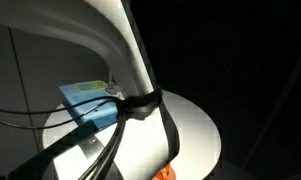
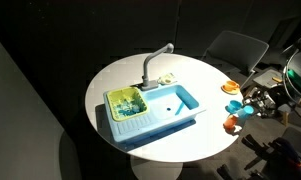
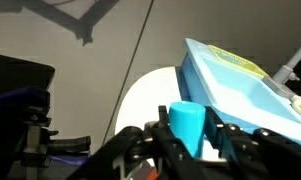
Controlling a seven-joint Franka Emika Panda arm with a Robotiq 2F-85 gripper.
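In the wrist view a blue cup (image 3: 187,122) stands out between the fingers of my gripper, which is shut on it. Exterior view 2 has the held blue cup (image 2: 246,112) at the table's right side, close to another small blue item (image 2: 233,106). The arm hides the gripper and cup in exterior view 1.
A toy sink (image 2: 160,122) with a faucet (image 2: 150,70) and a yellow-green rack (image 2: 126,103) stands on the round white table (image 2: 110,82). An orange dish (image 2: 232,87) and an orange-red item (image 2: 230,122) sit near the right edge. The table's back left is clear.
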